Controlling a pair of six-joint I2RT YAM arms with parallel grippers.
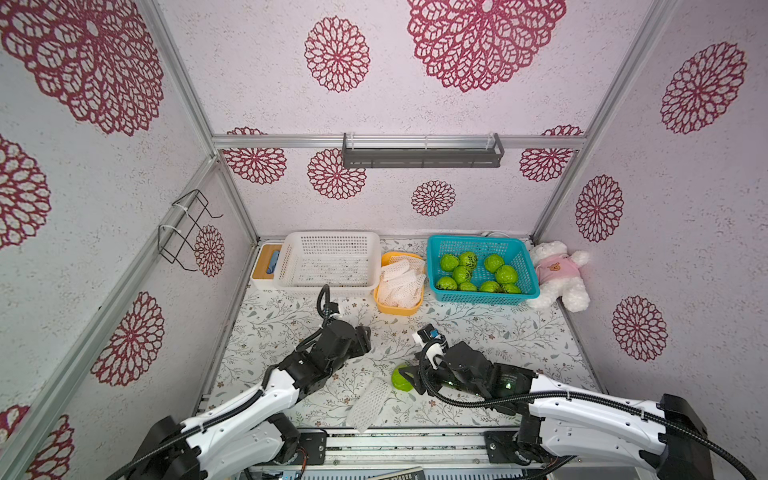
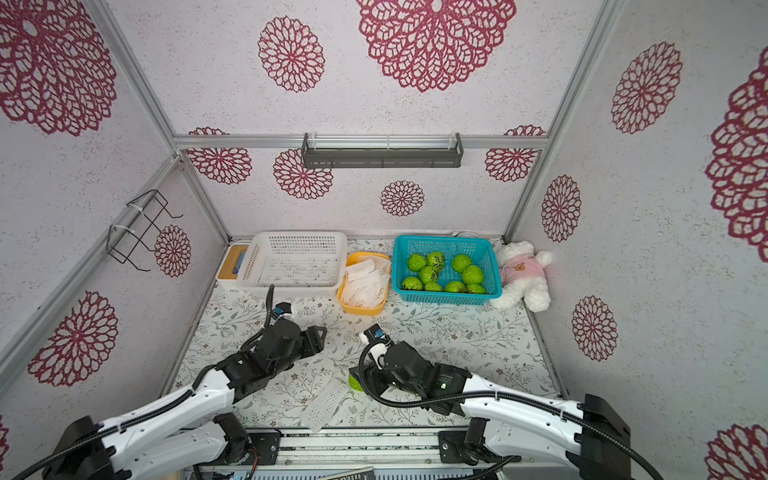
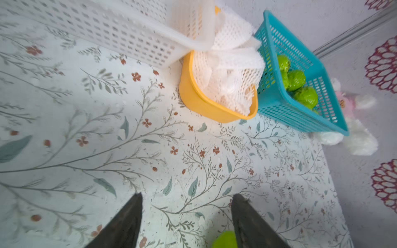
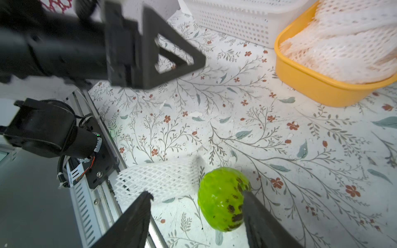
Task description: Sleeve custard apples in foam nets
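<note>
A green custard apple lies on the patterned table, directly beside a flat white foam net. My right gripper is low over the apple, its fingers apart on either side, and nothing is seen held. My left gripper is raised to the left of them, fingers apart with empty space between. Spare nets fill a yellow basket; more apples lie in a teal basket.
An empty white basket stands at the back left beside a smaller tray. A plush bear sits at the right. The table between arms and baskets is clear.
</note>
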